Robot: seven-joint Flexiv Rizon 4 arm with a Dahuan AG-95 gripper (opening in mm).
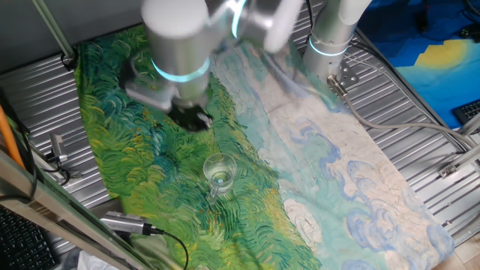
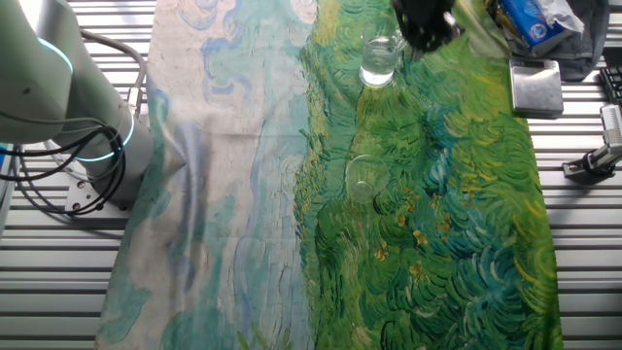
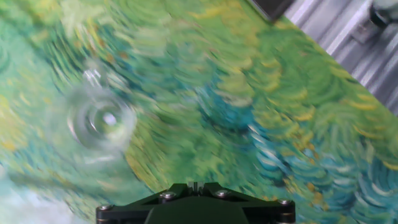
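A clear glass mug (image 1: 220, 176) with a handle stands upright on the green part of the painted cloth (image 1: 337, 172). It appears in exterior view 2 as the mug (image 2: 379, 60) near the top, and blurred at the left of the wrist view as a round mug (image 3: 99, 121). A second clear round vessel (image 2: 366, 178) sits mid-cloth in exterior view 2; its exact shape is hard to tell. My black gripper has its fingertips together, nothing visible between them. In exterior view 1 the gripper (image 1: 199, 121) hangs above the cloth, beyond the mug and apart from it.
A flat metallic box (image 2: 536, 87) lies at the cloth's edge, near a blue packet (image 2: 535, 24). A cabled device (image 1: 127, 223) sits at the near left in exterior view 1. Much of the pale cloth side is bare.
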